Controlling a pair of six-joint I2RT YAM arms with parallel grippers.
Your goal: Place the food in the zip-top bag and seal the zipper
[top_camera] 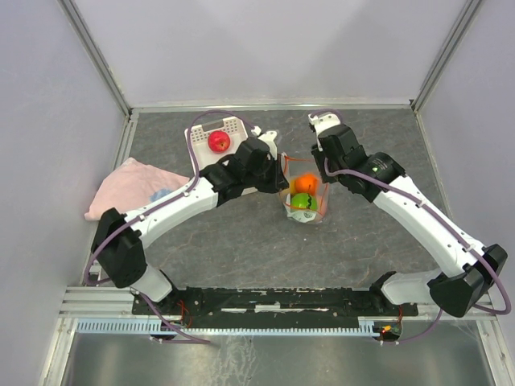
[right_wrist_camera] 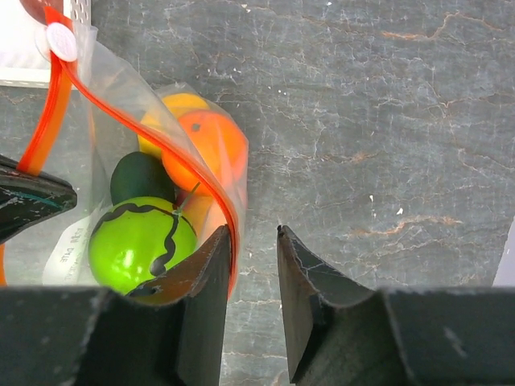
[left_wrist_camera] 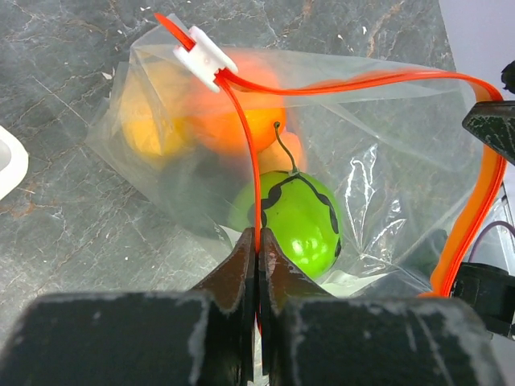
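A clear zip top bag point(top_camera: 302, 213) with an orange zip rim hangs open-mouthed between my two arms. Inside lie a green fruit with dark stripes point(left_wrist_camera: 302, 221), an orange fruit point(top_camera: 306, 183), a yellow fruit point(right_wrist_camera: 183, 104), a dark green fruit point(right_wrist_camera: 141, 178) and a peach-coloured one point(left_wrist_camera: 282, 153). My left gripper is shut on the bag's orange rim point(left_wrist_camera: 251, 153). On the far side, my right gripper stands open, with the bag's opposite rim point(right_wrist_camera: 216, 189) running along the inner side of its left finger. A white slider point(left_wrist_camera: 205, 58) sits at the rim's back corner.
A white basket point(top_camera: 195, 143) at the back left holds a red fruit point(top_camera: 218, 141). A pink cloth point(top_camera: 129, 189) with a blue patch lies at the far left. Clear grey tabletop point(top_camera: 241, 257) stretches in front of the bag and to its right.
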